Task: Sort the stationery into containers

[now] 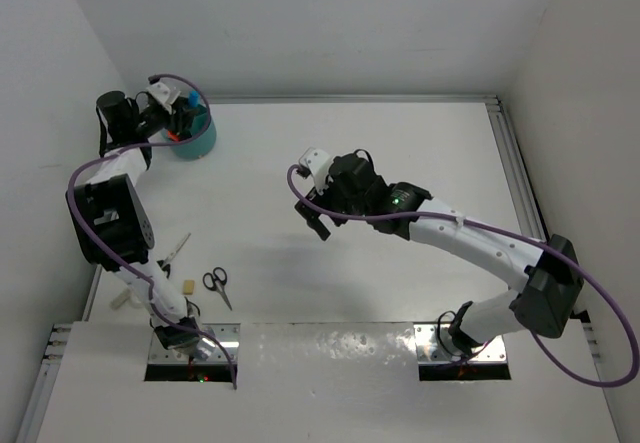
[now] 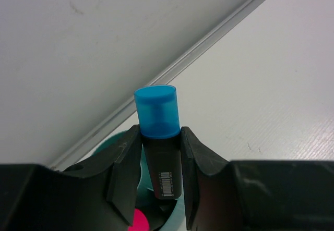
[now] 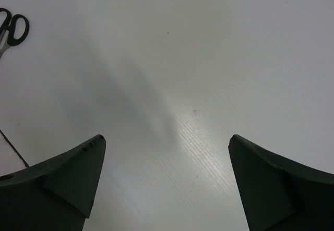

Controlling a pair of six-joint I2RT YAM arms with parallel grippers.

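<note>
At the back left stands a teal cup point(image 1: 197, 142). My left gripper is shut on a black marker with a translucent blue cap point(image 2: 157, 113), held upright over the cup, whose rim and red item point(image 2: 140, 221) show behind the fingers in the left wrist view. Scissors point(image 1: 217, 282) lie front left, also seen at the edge of the right wrist view point(image 3: 15, 30); another long metal tool point(image 1: 176, 249) and a small yellow block point(image 1: 188, 287) lie near them. My right gripper is open above bare table, nothing between its fingers.
The middle and right of the white table point(image 1: 380, 143) are clear. Walls and a metal rail point(image 2: 203, 48) close in behind and left of the cup. The table's front edge shows at the lower left of the right wrist view.
</note>
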